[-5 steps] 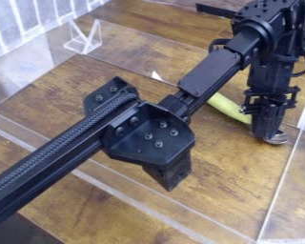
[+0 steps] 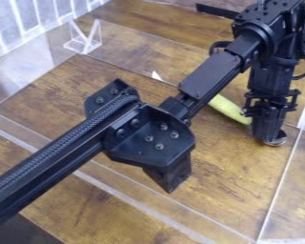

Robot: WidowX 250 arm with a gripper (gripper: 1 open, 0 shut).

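Observation:
My black gripper [image 2: 270, 129] points straight down at the right, low over the wooden floor inside a clear-walled enclosure. Behind it lies a long yellow-green object [image 2: 227, 107], partly hidden by the arm. A small silvery round piece [image 2: 277, 140] shows at the gripper's lower end, on or near the floor. The gripper looks shut; whether anything is between its fingertips is hard to see.
Clear acrylic walls [image 2: 117, 202] border the wooden floor, with a small clear bracket [image 2: 85, 40] at the back left. A white railed panel stands at far left. Bare floor lies left of the gripper and below the arm.

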